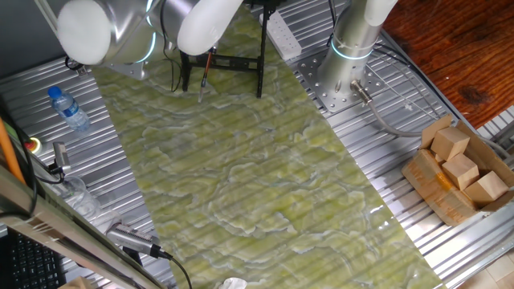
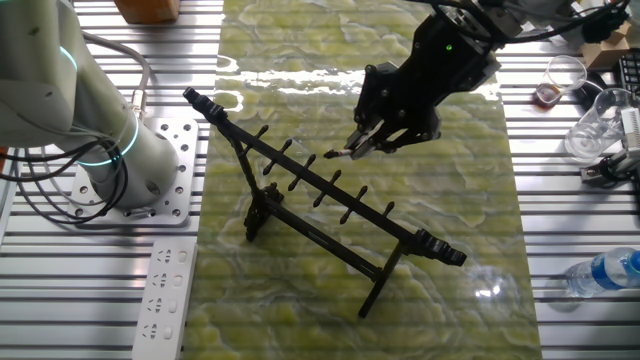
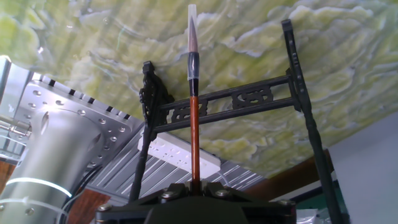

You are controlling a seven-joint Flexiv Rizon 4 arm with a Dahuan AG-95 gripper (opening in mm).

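Observation:
A writing brush with a red-brown handle (image 3: 194,137) and a clear cap over its pale tip (image 3: 193,31) runs straight out from my gripper. My fingers are closed around its handle in the wrist view. In exterior view 2, the gripper (image 2: 362,148) is above the black brush rack (image 2: 330,187), close to its pegged top bar, and a short end of the brush (image 2: 340,153) shows at the fingertips. Exterior view 1 has the brush (image 1: 206,74) hanging tip down in front of the rack's lower crossbar (image 1: 233,63), with the gripper mostly out of sight. Contact between brush and rack cannot be told.
The rack stands on a green marbled mat (image 1: 241,177), mostly bare. A white power strip (image 1: 283,36) and another arm's base (image 1: 341,80) lie to its right. A water bottle (image 1: 69,109) stands left; a cardboard box (image 1: 438,193) holds wooden blocks.

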